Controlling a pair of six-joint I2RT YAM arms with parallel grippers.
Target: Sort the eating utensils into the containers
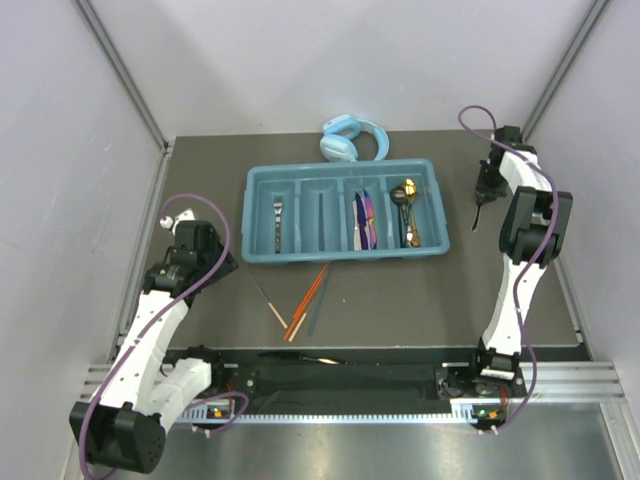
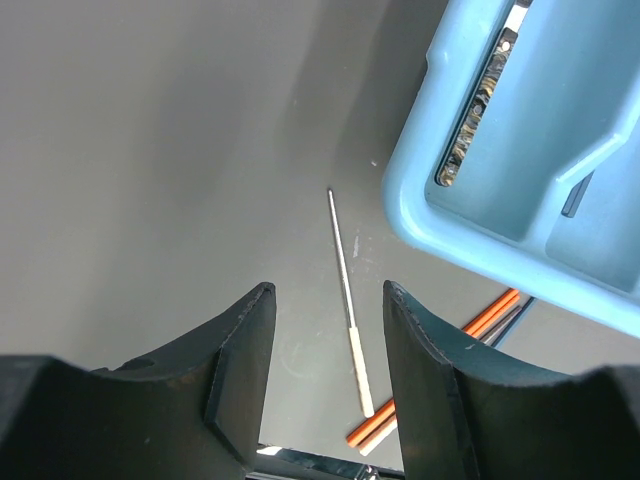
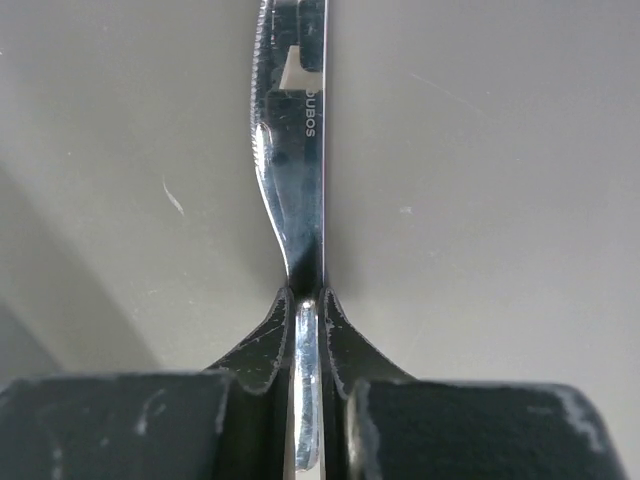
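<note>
My right gripper is shut on the handle of a steel knife, right of the blue cutlery tray. The tray holds a fork, a dark thin utensil, knives with coloured handles and several spoons. My left gripper stands open, empty, above the table left of the tray. Below the tray lie a thin metal stick with a pale handle, orange chopsticks and a dark blue stick.
Blue headphones sit behind the tray. Bare table shows at the left and between the tray and the right arm.
</note>
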